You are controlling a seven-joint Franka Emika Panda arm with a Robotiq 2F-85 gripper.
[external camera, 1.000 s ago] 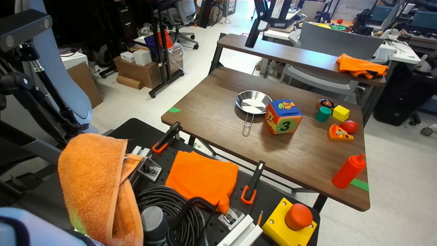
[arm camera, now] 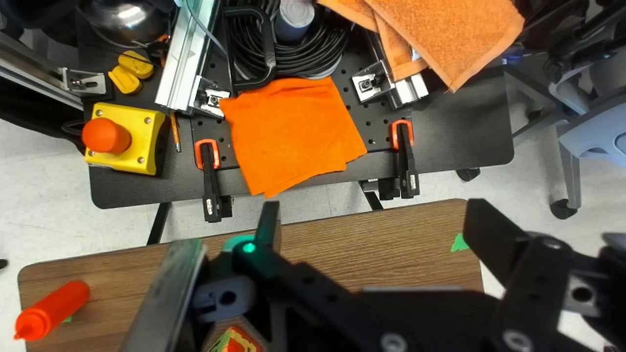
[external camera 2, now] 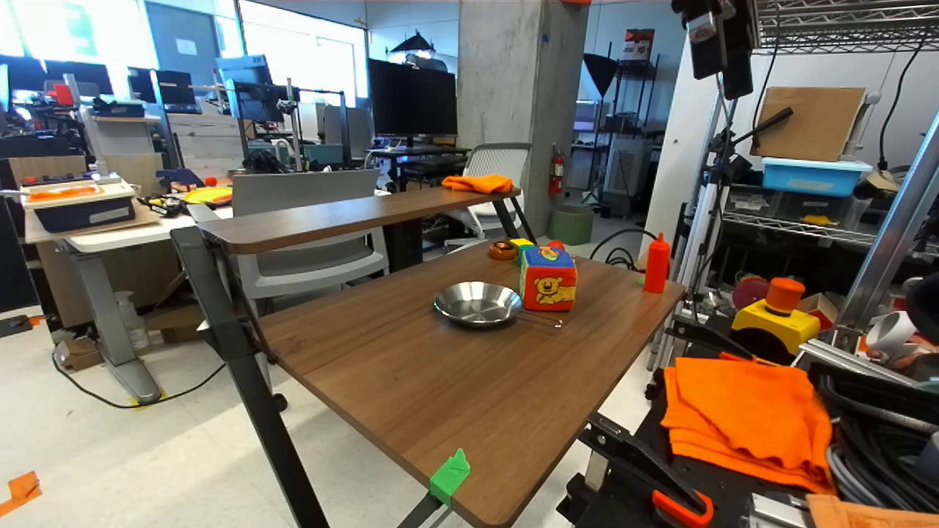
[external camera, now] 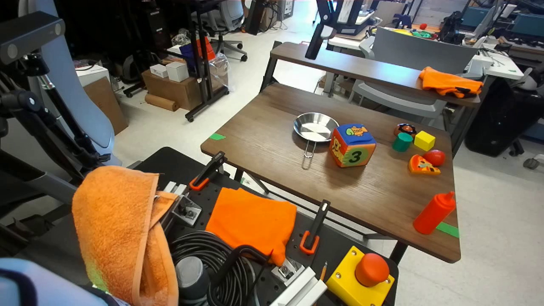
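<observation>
My gripper stands open in the wrist view, the gap between its fingers empty. In exterior view 1 parts of it show at the top edge, well above the table (external camera: 265, 127). A small steel pan (external camera: 315, 126) sits on that table, its wire handle pointing to the near edge. Close beside the pan is a soft picture cube (external camera: 352, 145) with a blue top and a "3" on one face. At the right lie a green cylinder (external camera: 402, 142), a yellow block (external camera: 424, 140), a red ball (external camera: 434, 157) and a pizza slice (external camera: 423, 165). A red bottle (external camera: 434, 213) stands near the right corner.
A raised shelf (external camera: 357, 66) runs along the table's far side, with an orange cloth (external camera: 449, 82) on its right end. The black cart (arm camera: 458, 135) holds another orange cloth (arm camera: 293, 129), clamps and a yellow stop-button box (arm camera: 132, 138). The table's left end is clear.
</observation>
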